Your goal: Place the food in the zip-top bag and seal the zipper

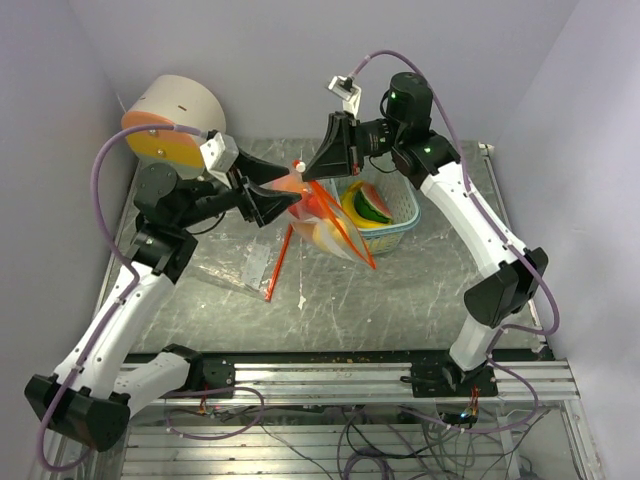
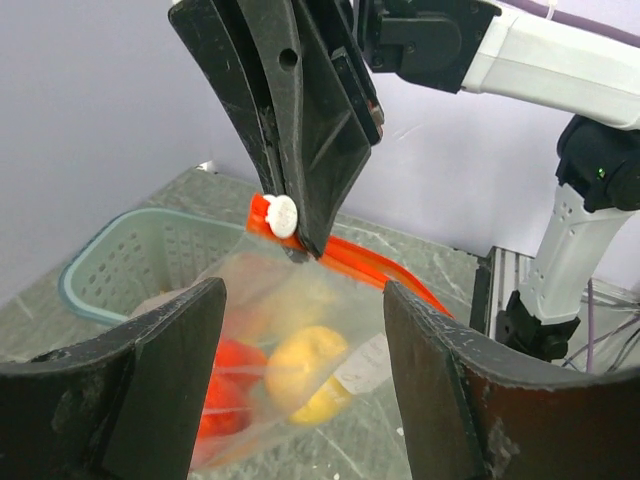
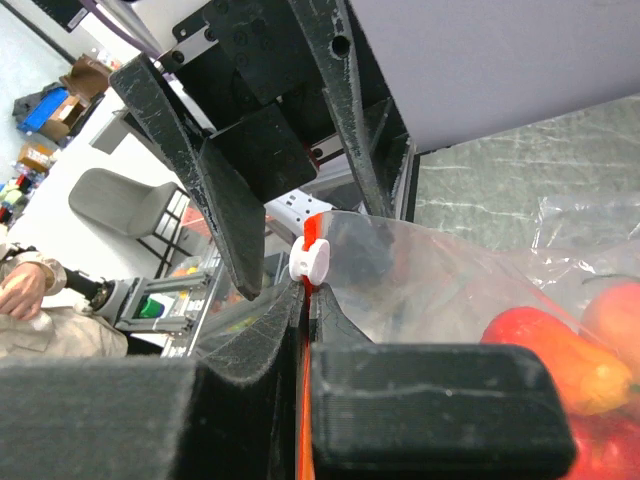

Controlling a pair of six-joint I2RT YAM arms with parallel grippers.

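A clear zip top bag [image 1: 325, 232] with an orange zipper strip hangs over the table, held up at its top corner. Red, yellow and orange food pieces [image 2: 305, 365] are inside it. My right gripper is shut on the strip's end, just below the white slider [image 3: 310, 260]. Reaching in from the left, my left gripper [image 1: 290, 188] is open, its fingers apart around the upper side of the bag in the top view. Its wrist view shows the bag beyond the gap between the fingers; whether they touch it, I cannot tell.
A light blue basket [image 1: 400, 238] with a watermelon slice [image 1: 373, 206] and a banana [image 1: 352, 210] stands behind and right of the bag. An empty clear bag [image 1: 235, 258] with an orange strip lies flat on the table. The front right of the table is clear.
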